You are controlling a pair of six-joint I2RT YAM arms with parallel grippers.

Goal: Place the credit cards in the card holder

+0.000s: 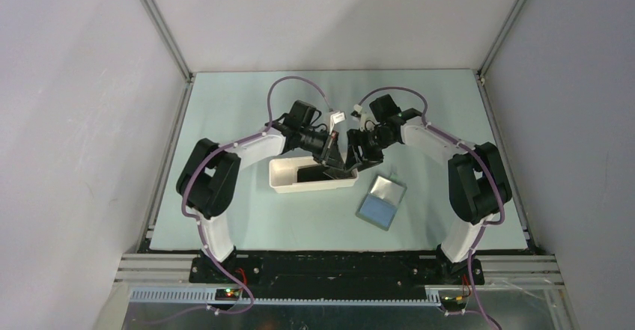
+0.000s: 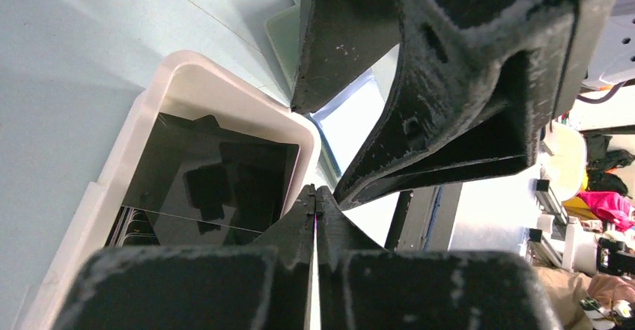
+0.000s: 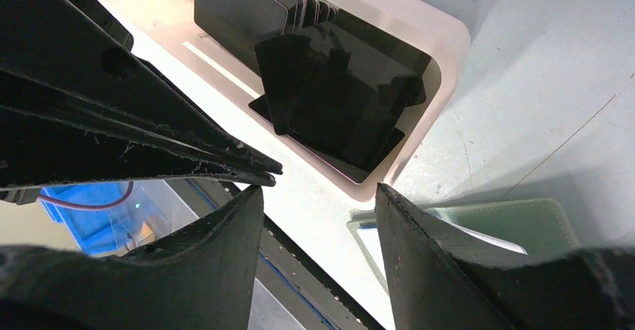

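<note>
Dark credit cards (image 3: 348, 102) lie loose and overlapping at the near end of the white box (image 1: 314, 187), as the right wrist view shows. Other cards (image 3: 243, 12) stand in a row behind them. My left gripper is shut above the box's end, nothing between its fingertips; the cards (image 2: 213, 188) lie below, outside them. My right gripper is open and empty over the box's rim, close to the left one. The green card holder (image 1: 380, 209) lies opened on the table right of the box, with clear and bluish pockets.
Both grippers crowd together over the box's right end, their fingers nearly touching in the top view. Bare table (image 1: 299, 225) lies in front of the box and also to the right of the holder.
</note>
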